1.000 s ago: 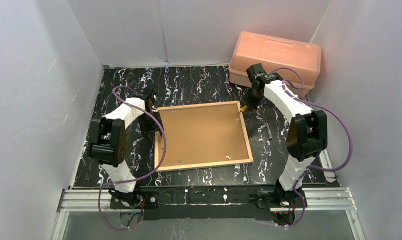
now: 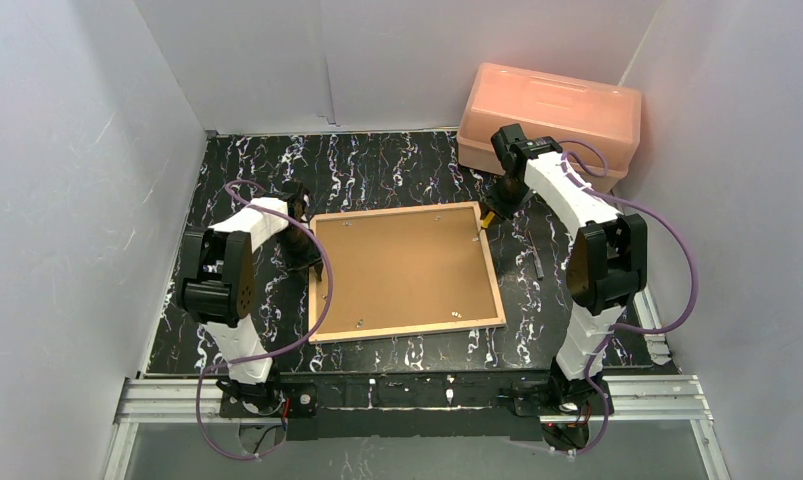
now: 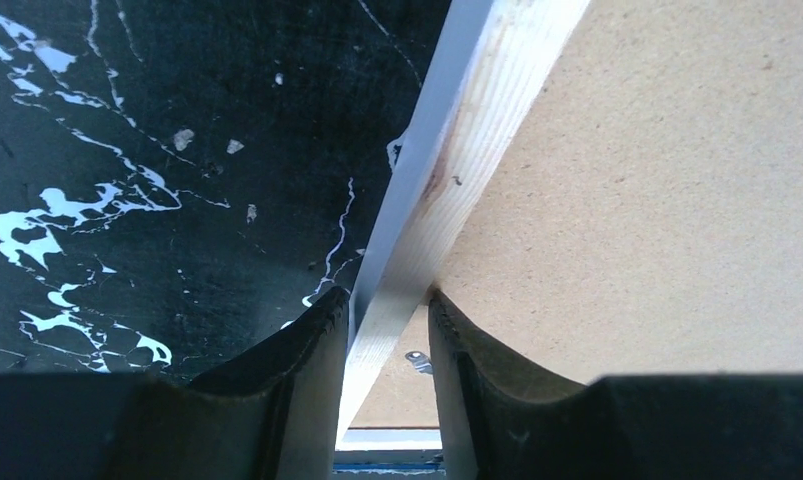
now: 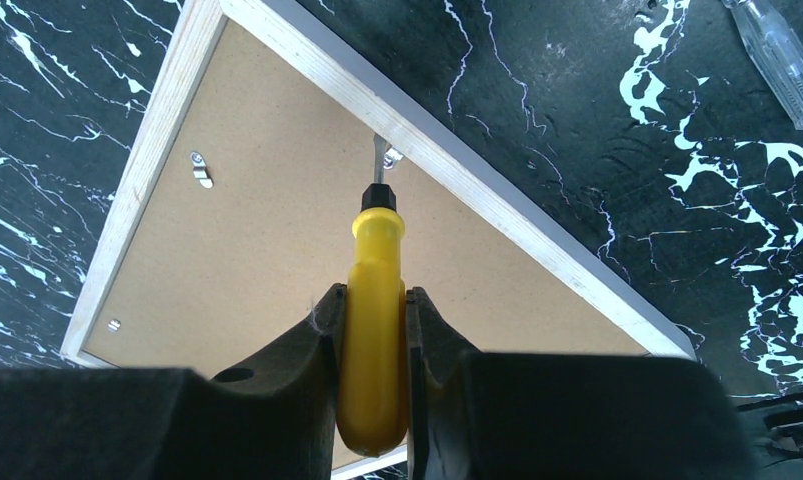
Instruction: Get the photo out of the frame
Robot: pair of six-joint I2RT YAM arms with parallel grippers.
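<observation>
The wooden picture frame [image 2: 402, 331] lies face down on the dark marbled table, its brown backing board [image 2: 407, 270] uppermost; no photo shows. Small metal clips, such as one [image 4: 200, 169] near a corner, sit along the board's edges. My right gripper is shut on the yellow handle of a screwdriver [image 4: 377, 330]. The screwdriver's blade reaches a clip [image 4: 391, 158] at the frame's right side; whether it touches is hard to tell. At the left side, my left gripper is part open, one finger on either side of the frame's wooden edge.
A clear-handled tool [image 4: 777, 62] lies on the table right of the frame. A closed orange box [image 2: 552, 110] stands at the back right, close behind the right arm. Behind the frame, the marbled table [image 2: 377, 170] is clear.
Both arms have shifted only slightly; the left gripper has come a little nearer the front along the frame's left edge. The frame has stayed in place.
</observation>
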